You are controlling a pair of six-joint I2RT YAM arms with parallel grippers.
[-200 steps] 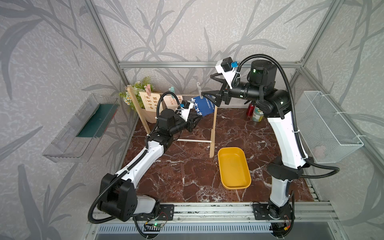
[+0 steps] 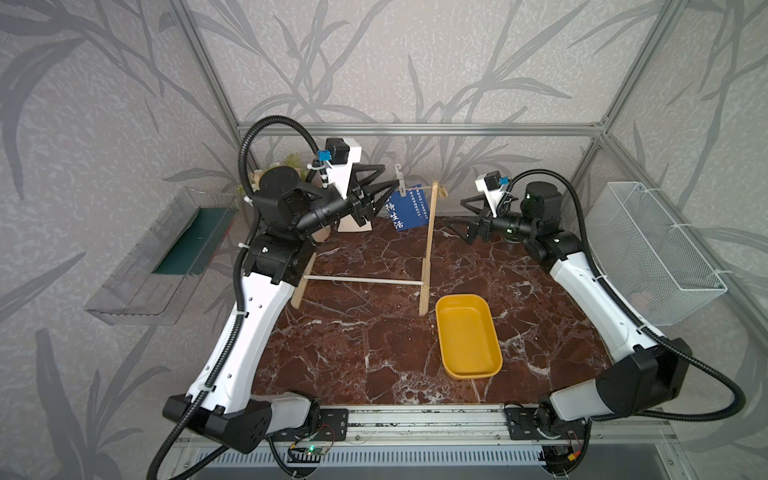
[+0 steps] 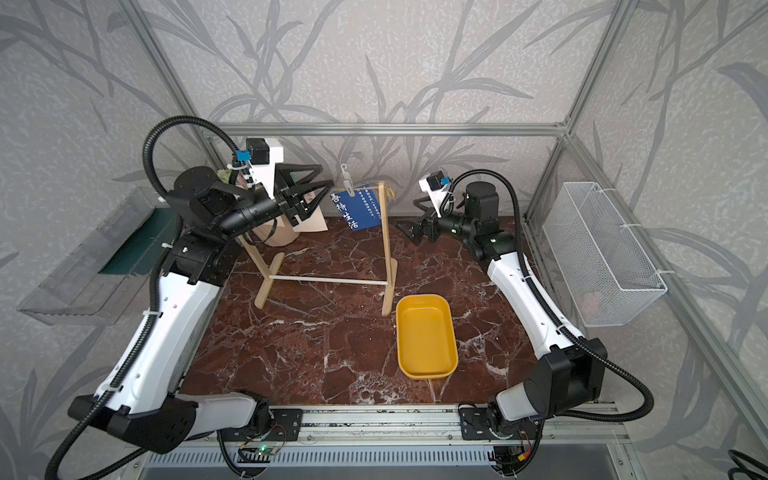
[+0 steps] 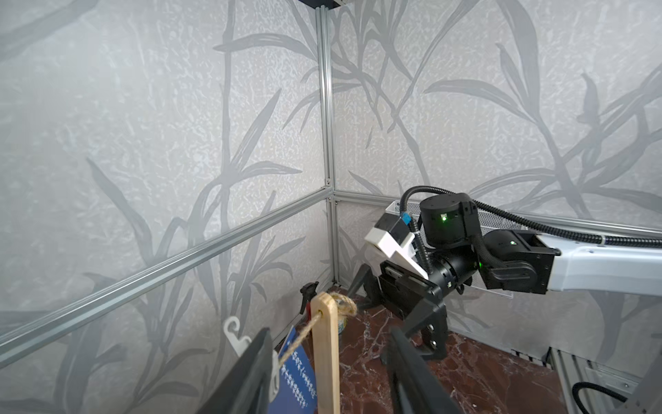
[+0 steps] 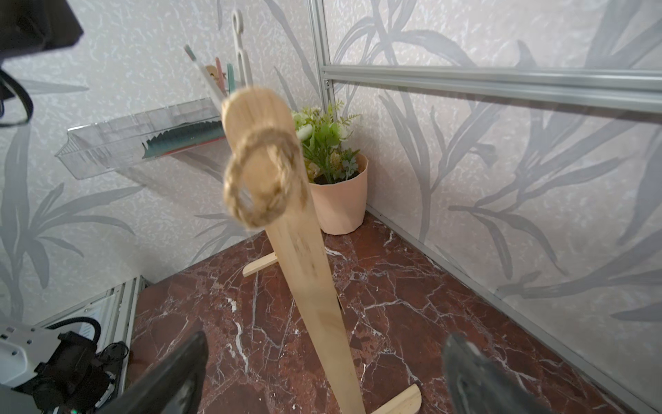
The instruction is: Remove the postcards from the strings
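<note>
A blue postcard [image 2: 408,209] with white writing hangs by a white clip [image 3: 347,180] from the string at the rack's right post [image 2: 430,232]. My left gripper [image 2: 380,192] is raised just left of and in front of that clip; its fingers are apart, with nothing visible between them. Behind the left arm, the other cards are mostly hidden. My right gripper [image 2: 464,225] stands open right of the post, lower than the string's knot; in the right wrist view the post lies between and beyond its fingers.
A yellow tray [image 2: 469,336] lies front right on the table. A flower pot [image 5: 338,203] stands behind the rack. A clear bin [image 2: 120,300] hangs left, a white wire basket [image 2: 656,256] right. The front middle is clear.
My left gripper has risen from low by the rack to beside the white clip. My right gripper has moved down and back to the right of the post.
</note>
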